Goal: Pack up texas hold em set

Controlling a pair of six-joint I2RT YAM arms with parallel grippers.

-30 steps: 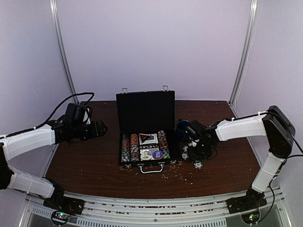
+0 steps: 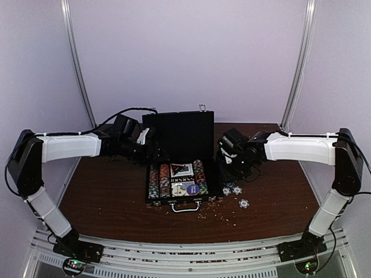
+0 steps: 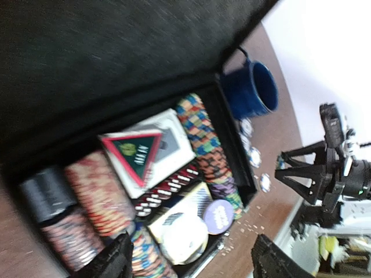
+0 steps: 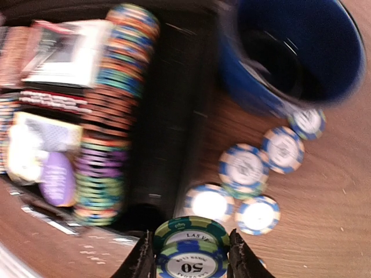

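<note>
An open black case [image 2: 178, 139] stands mid-table, lid up. Inside it lie rows of poker chips [image 2: 199, 174], a white card box with a red-and-green triangle [image 3: 136, 152], dice [image 3: 165, 188] and a purple round button [image 3: 218, 216]. The case's rightmost slot [image 4: 168, 133] looks empty of chips. My right gripper is shut on a few poker chips [image 4: 191, 231], a green-edged one on top, right of the case. My left gripper is open over the case's left part, nothing between its fingers. Loose white-and-blue chips [image 4: 243, 167] lie on the table right of the case.
Behind the loose chips and close against the case's right side is a blue mug [image 4: 290, 52]. The handle [image 2: 185, 208] juts from the case's front. Small crumbs are scattered before it; the table's front left is clear.
My left arm has swung right, from the table's left side to over the case. My right gripper has moved up and left, nearer the case and mug, uncovering loose chips.
</note>
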